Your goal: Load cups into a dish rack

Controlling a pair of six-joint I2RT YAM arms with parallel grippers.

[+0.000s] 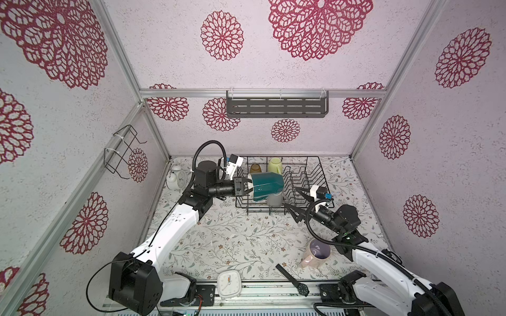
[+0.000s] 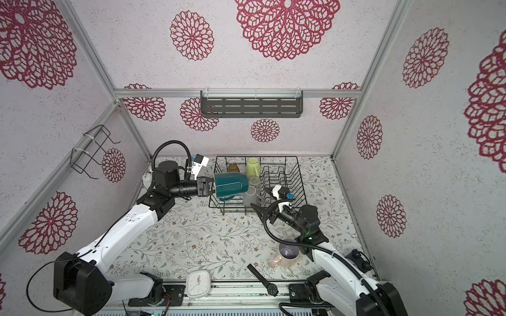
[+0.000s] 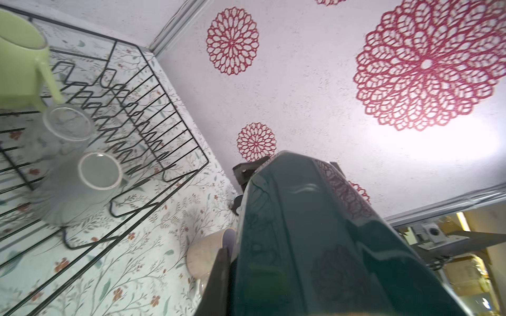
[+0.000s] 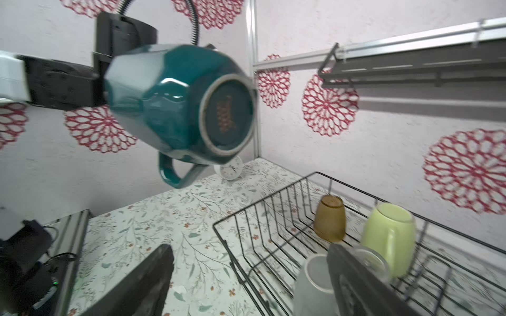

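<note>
A teal mug is held on its side in the air over the dish rack's left part, with my left gripper shut on its rim end. In the right wrist view, the mug's base faces the camera and its handle points down. The left wrist view is filled at its lower right by the same mug. My right gripper hovers by the rack's front right, its fingers apart and empty. A pink mug with a purple inside stands on the table at front right, beneath the right arm.
The black wire rack holds an upturned brown cup, a green mug and two clear or whitish cups toward its front. Its right side looks empty. A watch and white box lie at the front edge.
</note>
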